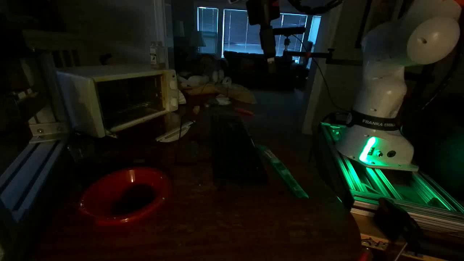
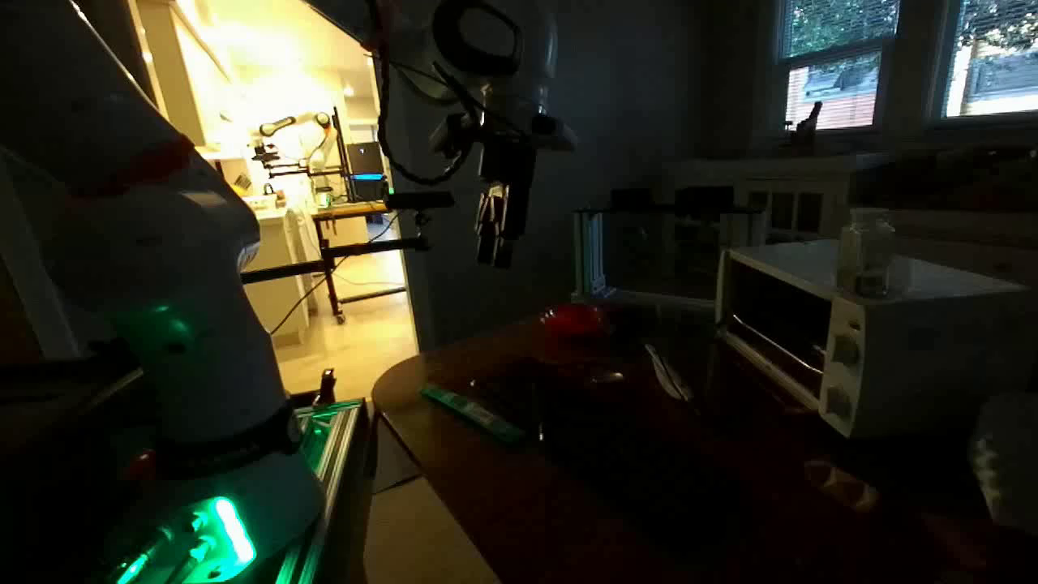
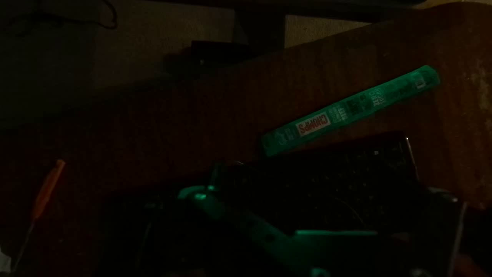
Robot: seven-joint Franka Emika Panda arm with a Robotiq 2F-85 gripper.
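High above the table hangs my gripper (image 2: 494,255). In the wrist view its fingers (image 3: 200,196) stand well apart, so it is open, and nothing shows between them. Below it a long black keyboard (image 3: 332,184) lies on the table, mostly lost in the dark. Alongside the keyboard is a thin green Chomps packet (image 3: 353,110), lying flat. A wide red bowl (image 1: 98,213) sits on the table, its inside dark and hard to read. The wrist view also shows a thin tool with an orange handle (image 3: 47,190).
A white toaster oven (image 1: 78,102) with a dark open front stands at the table's far side, a glass jar (image 2: 866,255) on top. A pale flat item (image 1: 176,132) lies near it. Bare wood (image 1: 226,226) is clear at the front. Light is very dim.
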